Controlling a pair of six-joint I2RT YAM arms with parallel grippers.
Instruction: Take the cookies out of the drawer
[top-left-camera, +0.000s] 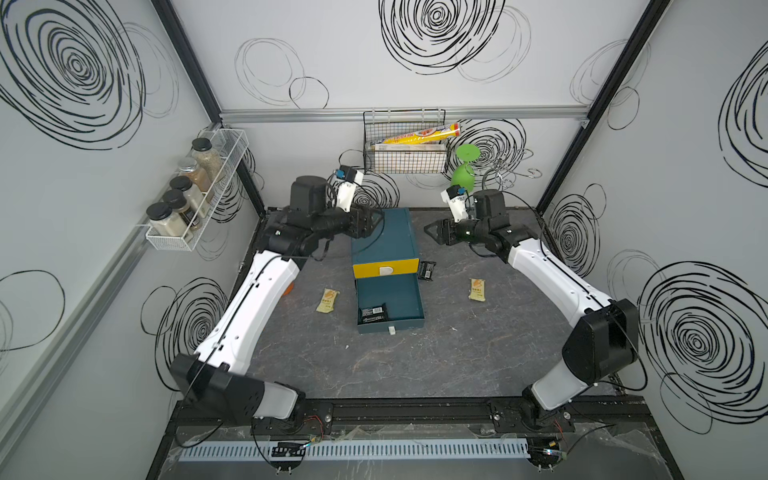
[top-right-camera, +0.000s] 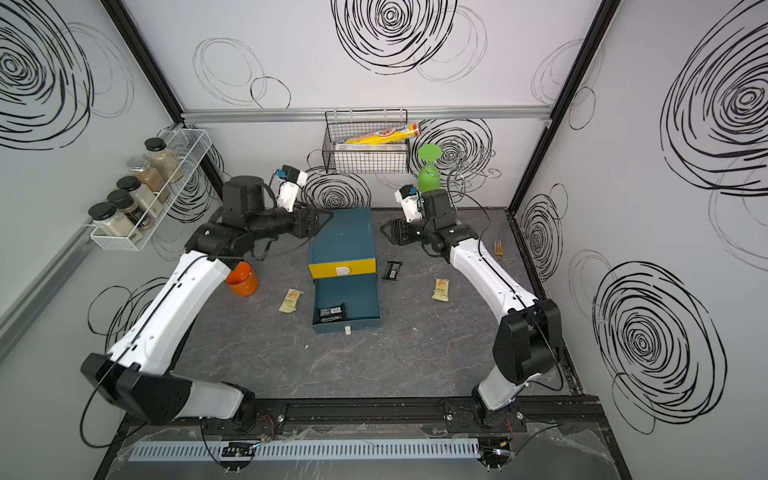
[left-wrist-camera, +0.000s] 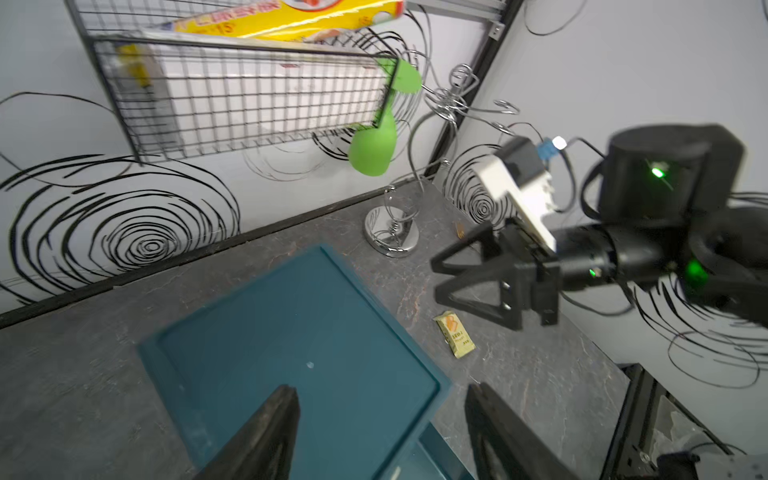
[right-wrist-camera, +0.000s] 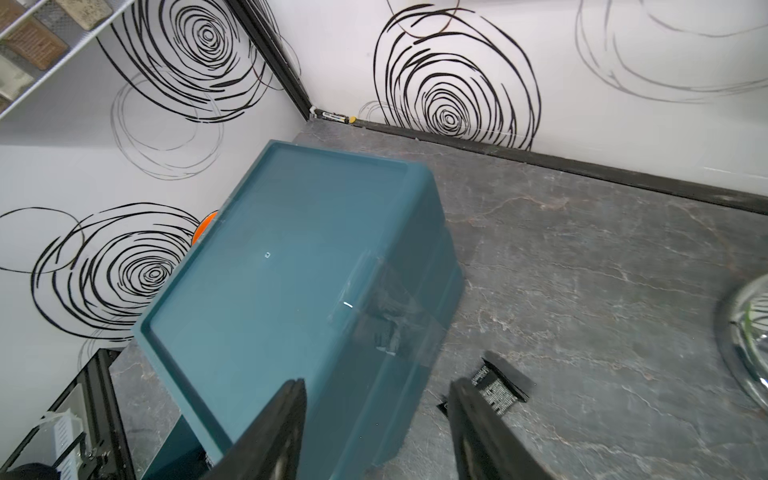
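A blue-green drawer box (top-left-camera: 384, 235) stands mid-table, its lower drawer (top-left-camera: 409, 323) pulled out and its yellow upper drawer (top-left-camera: 369, 269) closed. A black packet (top-left-camera: 373, 313) lies at the front left inside the lower drawer. Another black packet (right-wrist-camera: 496, 387) rests on the table right of the box. Yellow packets lie on either side, one left (top-left-camera: 327, 301) and one right (top-left-camera: 477, 289). My left gripper hangs over the box's top, fingers apart, nothing between them. Right of the box and above the table, my right gripper is open and empty.
A wire basket (top-left-camera: 405, 152) is on the back wall, with a green cup (top-left-camera: 462, 177) beside it. A jar shelf (top-left-camera: 200, 209) hangs at left. An orange pot (top-right-camera: 241, 278) and a fork (top-right-camera: 498, 252) stand aside. The table's front is clear.
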